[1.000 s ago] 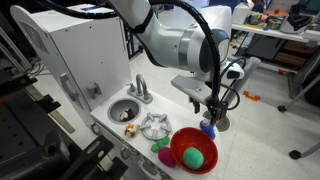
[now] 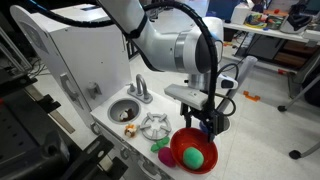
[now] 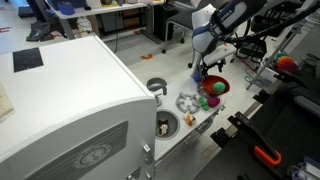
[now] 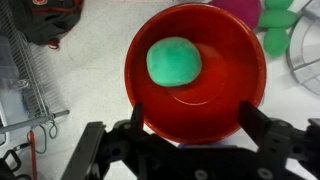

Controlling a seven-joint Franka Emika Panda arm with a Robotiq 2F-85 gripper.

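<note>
A red bowl [image 2: 182, 143] rests on the white surface with a round green object [image 2: 193, 157] inside it. In the wrist view the bowl [image 4: 215, 105] fills the middle, with the green object [image 4: 174, 61] toward its far side. My gripper [image 2: 206, 124] is low over the bowl's edge, its fingers wide apart. One dark finger [image 4: 125, 135] shows at each side in the wrist view, with nothing gripped between them. A blue object [image 2: 208, 128] stands against the bowl's rim, mostly hidden by the gripper; only a dark blue strip [image 4: 208, 147] shows at the bottom of the wrist view.
A toy sink basin [image 2: 124, 109] with a faucet, a grey burner ring [image 2: 155, 126] and a magenta piece [image 2: 152, 170] lie left of the bowl. A white toy cabinet [image 2: 85, 60] stands farther left. Open floor lies to the right.
My gripper has come down and slightly toward the blue object, now covering most of it. The bowl and the green object stay where they were.
</note>
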